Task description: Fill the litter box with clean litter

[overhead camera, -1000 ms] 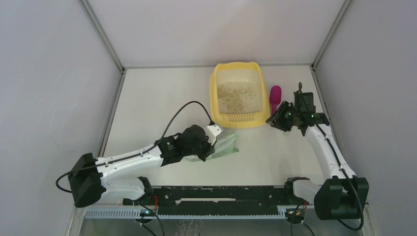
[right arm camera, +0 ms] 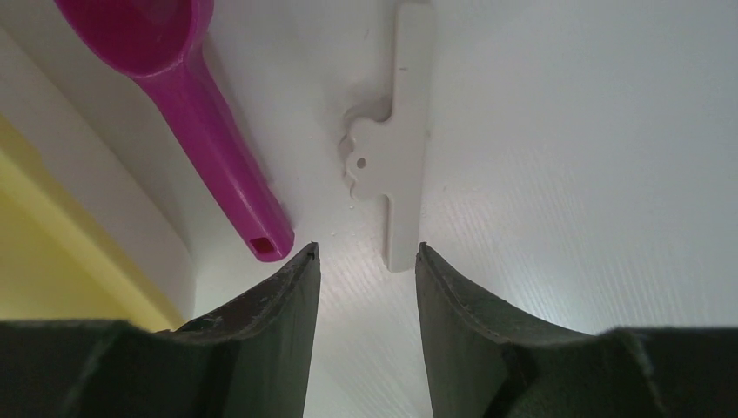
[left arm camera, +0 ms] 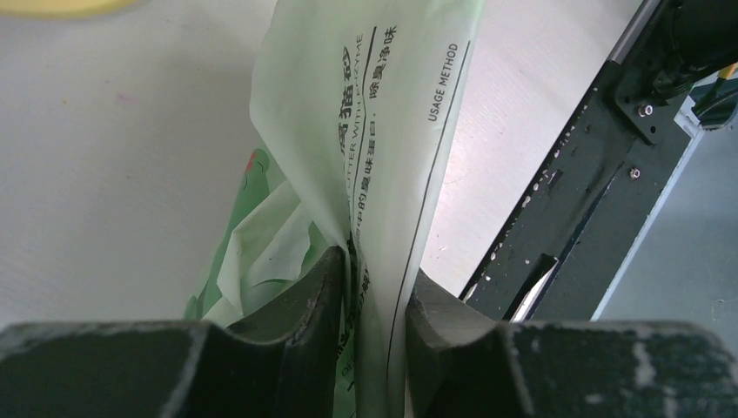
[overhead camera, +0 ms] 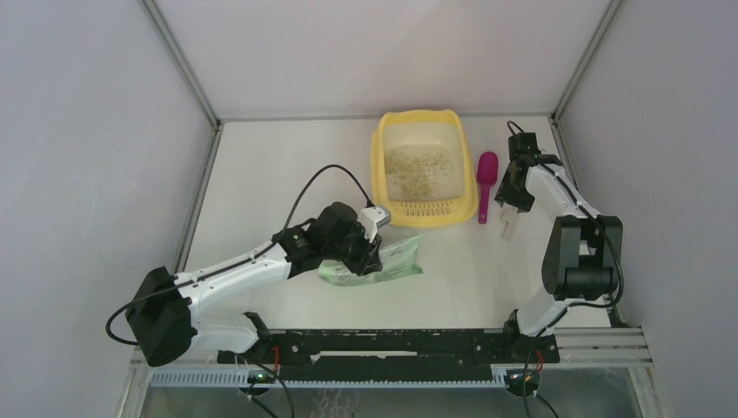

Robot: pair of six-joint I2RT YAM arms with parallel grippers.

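Note:
In the top view the pale green litter bag (overhead camera: pixel 402 256) lies on the table in front of the yellow litter box (overhead camera: pixel 468 174). My left gripper is shut on the printed bag (left arm camera: pixel 409 113), whose film is pinched up between its fingers. Some pale grains of litter (overhead camera: pixel 416 174) cover part of the box floor. Over on the right, my right gripper is open and empty. Beyond its fingertips, flat on the table, lies a white clip-like piece (right arm camera: pixel 407 165).
A magenta scoop (overhead camera: pixel 487 174) lies between the box and my right arm, its handle (right arm camera: pixel 222 152) left of the white piece. Bare table (overhead camera: pixel 278 165) stretches left of the box. A dark rail (overhead camera: pixel 452 344) runs along the front edge.
My right gripper has moved right and away from the scoop, uncovering the scoop's handle and the white piece. The left gripper has shifted slightly away from the front edge over the bag.

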